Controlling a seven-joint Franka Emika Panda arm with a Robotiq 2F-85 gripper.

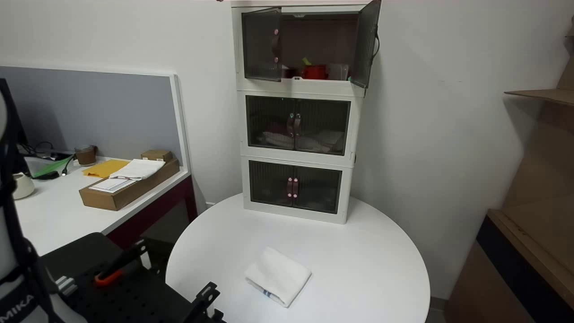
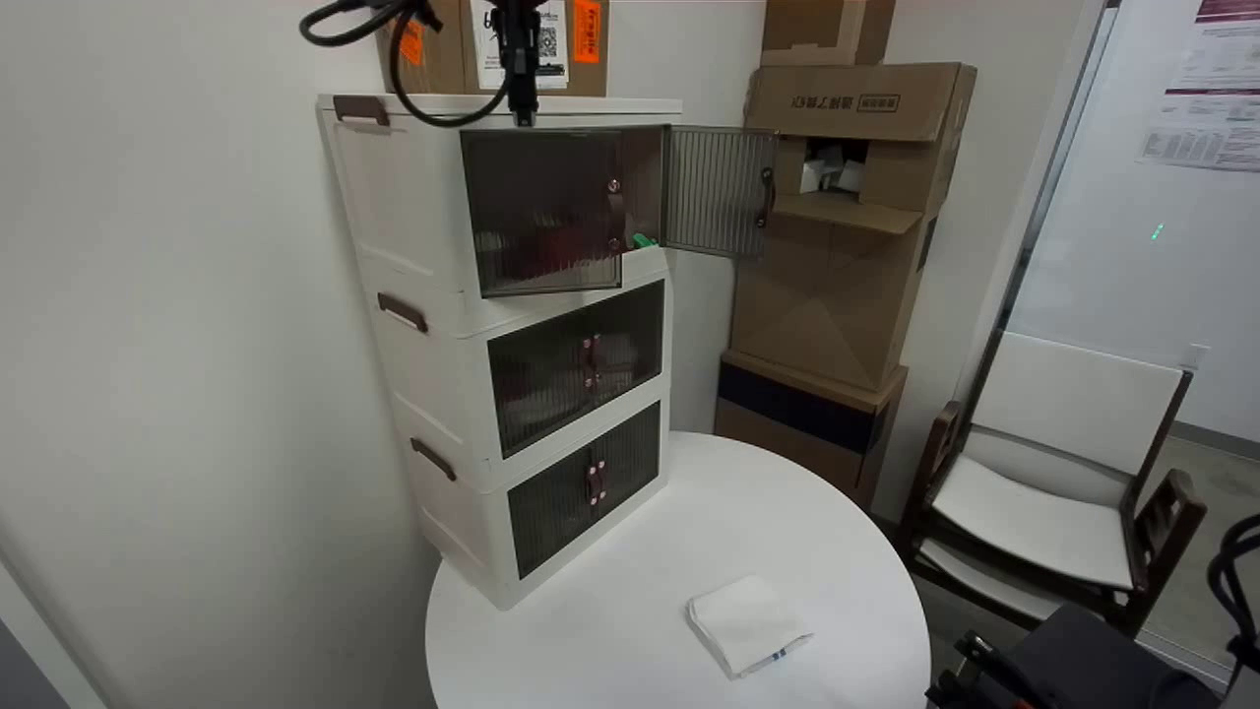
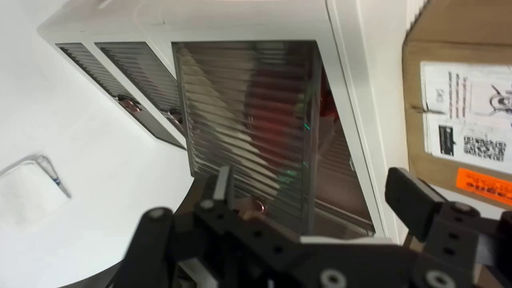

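Note:
My gripper is open, its fingers wide apart with nothing held between them. In the second exterior view it hangs near the cabinet's top front edge. The white cabinet [image 1: 294, 91] has three tiers. On the top tier, the left door [image 1: 261, 45] stands partly open and the right door [image 1: 368, 45] is swung far out. Beyond my fingers in the wrist view lies the ribbed door panel [image 3: 240, 120]; whether they touch it, I cannot tell. A red container [image 1: 315, 72] sits inside the top tier. The folded white cloth [image 1: 277, 277] lies on the round table [image 1: 371, 258].
Both lower tiers have closed doors. A cardboard box [image 3: 456, 110] with a label rests on top of the cabinet, near my gripper. More cardboard boxes [image 2: 827, 284] are stacked beside it. Most of the round tabletop is bare.

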